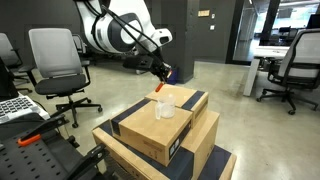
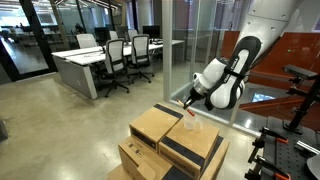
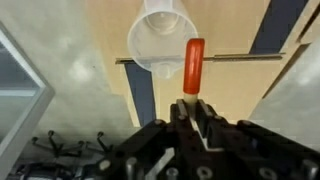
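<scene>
A slim red-orange marker (image 3: 194, 66) is held by one end in my gripper, whose fingers are shut on it. Its red end points away from the fingers. A clear cup (image 3: 162, 36) stands beside the marker in the wrist view, to its left. In exterior view 1 the cup (image 1: 165, 107) rests on a cardboard box (image 1: 150, 127), and the marker (image 1: 158, 87) hangs tilted above it, a little left of the cup's mouth. Exterior view 2 has the marker (image 2: 190, 111) just over the cup (image 2: 193, 122). No contact between them can be made out.
Several cardboard boxes are stacked on top of one another, with a lower box (image 1: 185, 97) behind and a taller one (image 1: 207, 135) at the right. My arm reaches in from the upper left in exterior view 1. Around the boxes the floor (image 2: 80, 130) is open.
</scene>
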